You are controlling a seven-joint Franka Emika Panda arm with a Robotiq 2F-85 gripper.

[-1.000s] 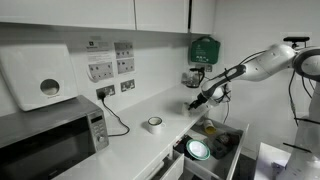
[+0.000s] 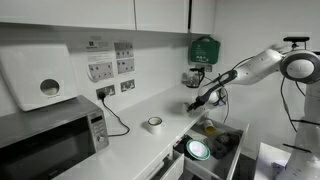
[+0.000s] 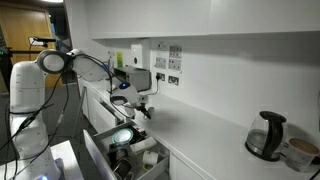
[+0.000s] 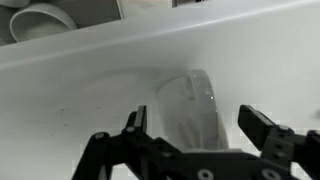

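Note:
In the wrist view, my gripper is open above a pale, translucent-looking white cup [image 4: 187,108] on the white surface. The cup lies between the two spread fingers, with a gap visible on both sides. Its lower end is hidden behind the gripper body. From outside, the gripper [image 2: 192,104] is low over the far end of the counter; the same gripper [image 3: 143,111] appears close to the counter in exterior view 2. Whether it touches the cup cannot be told there.
An open drawer [image 3: 100,159] below holds a plate [image 2: 197,150] and other dishes. A white mug [image 2: 155,125] stands on the counter [image 2: 112,158], near a microwave [image 2: 50,143]. At the counter's other end is a kettle [image 3: 264,136]. Much of the counter is bare.

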